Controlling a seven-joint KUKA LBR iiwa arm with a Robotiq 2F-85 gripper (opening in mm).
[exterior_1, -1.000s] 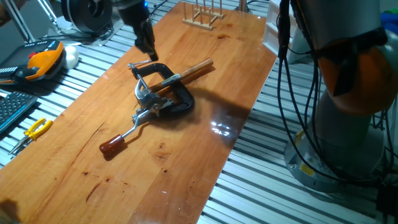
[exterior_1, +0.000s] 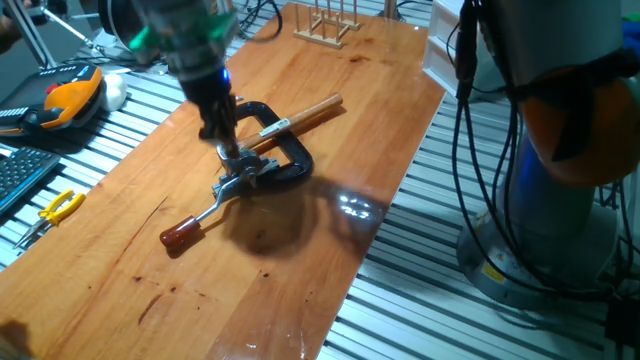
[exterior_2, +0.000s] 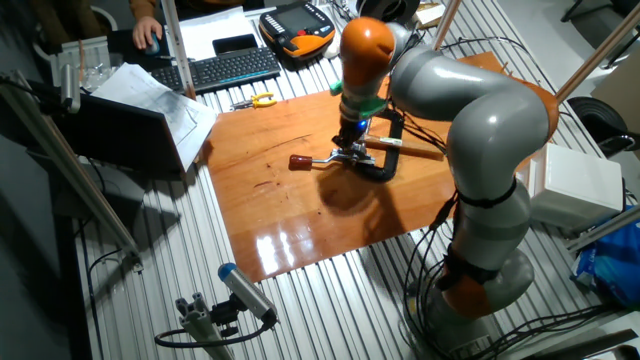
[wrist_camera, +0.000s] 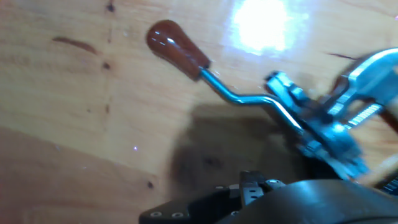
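A crank tool with a red-brown wooden knob (exterior_1: 181, 234) on a bent metal rod lies on the wooden table (exterior_1: 130, 280), its metal mechanism (exterior_1: 240, 165) joined to or touching a black C-shaped frame (exterior_1: 297, 158). Over that mechanism, my gripper (exterior_1: 222, 138) points downward, close to or touching the metal; contact is unclear. From the wrist, the knob (wrist_camera: 175, 46) shows at upper left and the metal mechanism (wrist_camera: 333, 134) at right. Dark finger parts (wrist_camera: 193, 208) fill the bottom edge there, and the gap between fingertips is hidden. A wooden handle (exterior_1: 318, 108) lies across the black frame.
Yellow-handled pliers (exterior_1: 62, 207) lie off the table's left edge, near a keyboard (exterior_2: 235, 70) and an orange-black device (exterior_2: 297, 30). A wooden peg rack (exterior_1: 325, 30) stands at the far end. The table's near part is clear.
My gripper has moved left and down in exterior view 1, from above the black frame's far end to over the metal mechanism. The tool and wooden handle look unmoved.
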